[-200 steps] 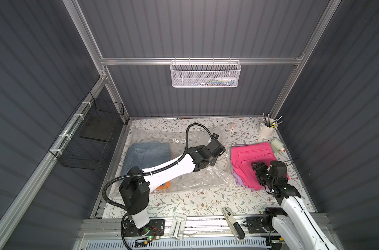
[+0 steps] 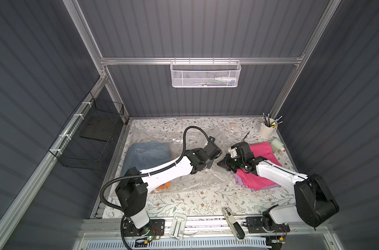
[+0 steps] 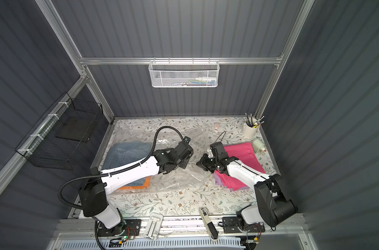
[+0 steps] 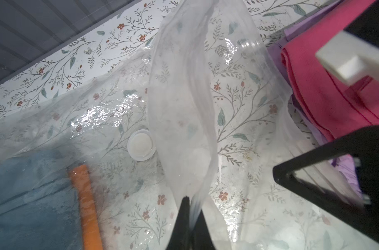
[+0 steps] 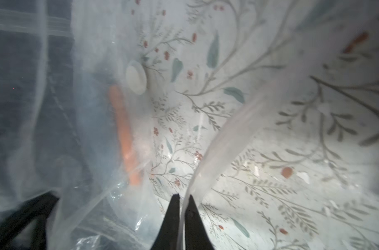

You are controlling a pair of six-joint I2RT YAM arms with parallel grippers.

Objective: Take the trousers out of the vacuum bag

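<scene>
A clear vacuum bag [image 2: 197, 183] covers the left and middle of the table, with folded blue jean trousers [image 2: 144, 152] and an orange strip [image 4: 86, 195] inside its left part. My left gripper is shut at the bag's right portion, a thin fold of plastic between its fingers. My right gripper faces it from the right, also shut on a fold of the plastic. In the left wrist view a white round valve [image 4: 140, 145] lies on the bag.
Folded pink and purple clothes [image 2: 262, 150] lie at the right, beside a pen cup [image 2: 266, 131] and a small pale container [image 2: 276, 145]. A black wire basket [image 2: 89, 137] hangs on the left wall, a white mesh basket [image 2: 204, 75] on the back wall.
My right gripper has moved left from over the pink clothes to the bag beside my left gripper, which has shifted slightly left.
</scene>
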